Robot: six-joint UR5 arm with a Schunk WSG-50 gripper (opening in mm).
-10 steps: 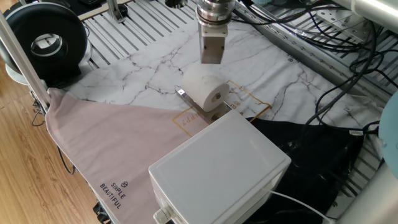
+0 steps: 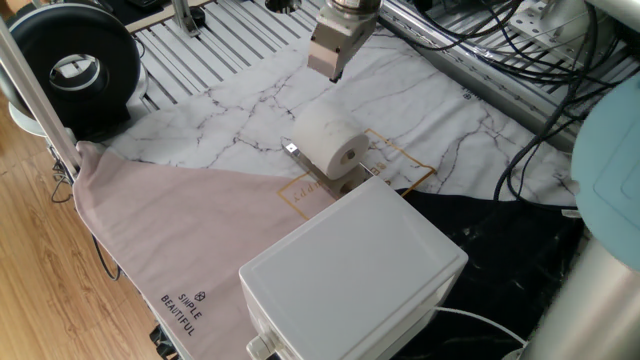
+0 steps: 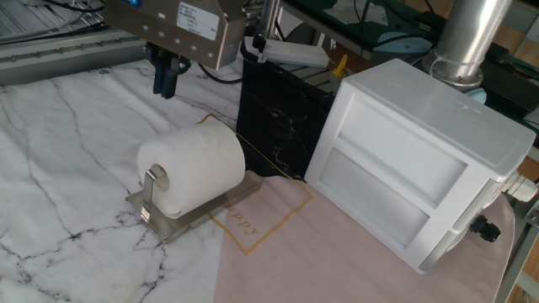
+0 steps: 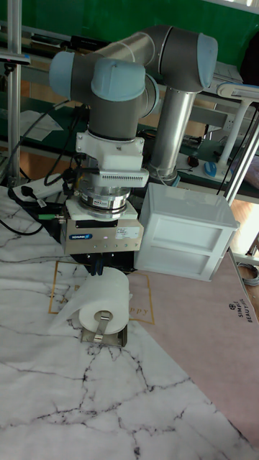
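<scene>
A white toilet paper roll (image 2: 331, 138) is mounted on a metal holder (image 3: 173, 220) lying on the cloth. In exterior view 2 the roll (image 3: 202, 168) lies on its side with its core on the holder's bent arm. My gripper (image 3: 166, 80) hangs above the roll, pointing down, its dark fingers close together with nothing visible between them. Exterior view 3 shows the gripper (image 4: 97, 265) just behind the roll (image 4: 107, 299), where a loose sheet spreads to the left. In exterior view 1 the gripper (image 2: 335, 76) appears tilted, and its fingers are mostly hidden.
A white drawer box (image 3: 404, 160) stands beside the holder on the pink part of the cloth. Cables (image 2: 560, 110) run along the table's edge behind the arm. A black round object (image 2: 75, 70) sits at the far corner. The marbled cloth (image 2: 215, 140) is largely clear.
In exterior view 1 my gripper has risen slightly and turned, going from nearly upright to tilted. The roll, holder and box stay where they were.
</scene>
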